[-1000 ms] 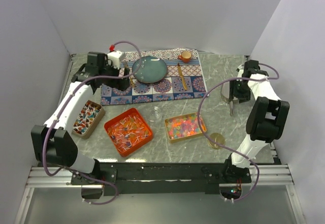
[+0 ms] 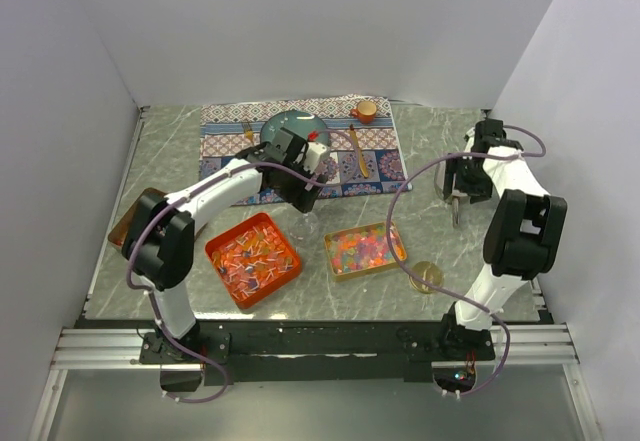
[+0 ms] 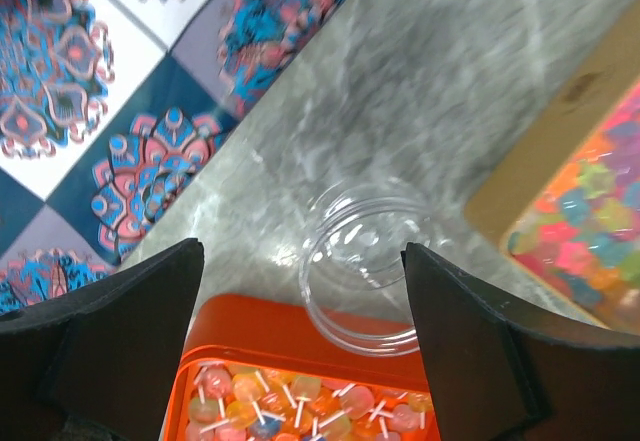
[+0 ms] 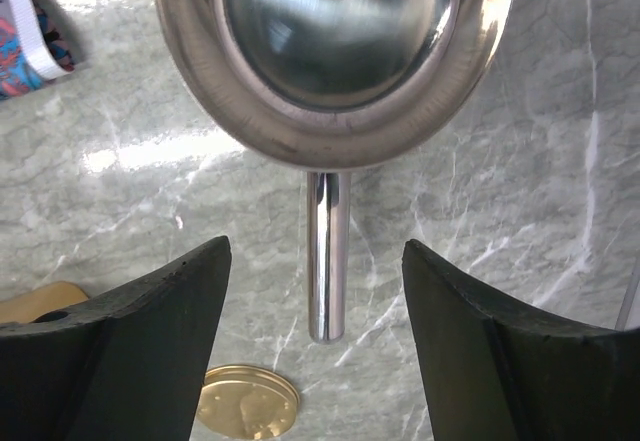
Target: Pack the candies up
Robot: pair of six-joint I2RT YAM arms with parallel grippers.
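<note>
A clear round jar (image 3: 370, 261) stands on the marble top, seen between the fingers of my left gripper, which is open and empty above it. In the top view the jar (image 2: 303, 227) sits between the orange bin and the tan tray. Lollipops fill the orange bin (image 2: 216, 255); colourful gummy candies lie in the tan tray (image 2: 345, 275). My right gripper is open over the shiny handle of a metal scoop (image 4: 326, 261), the handle between its fingers but untouched. A gold lid (image 4: 250, 403) lies flat nearby.
A tan box (image 2: 122, 229) at the left is mostly hidden under my left arm. On the patterned cloth (image 2: 385, 168) are a dark green plate (image 2: 300, 118), a knife (image 2: 358, 151) and a fork; an orange cup (image 2: 365, 111) stands behind.
My left arm has swung from the far left, over the cloth's left end, rightward to above the clear jar. It now covers much of the left box. The right arm has barely moved.
</note>
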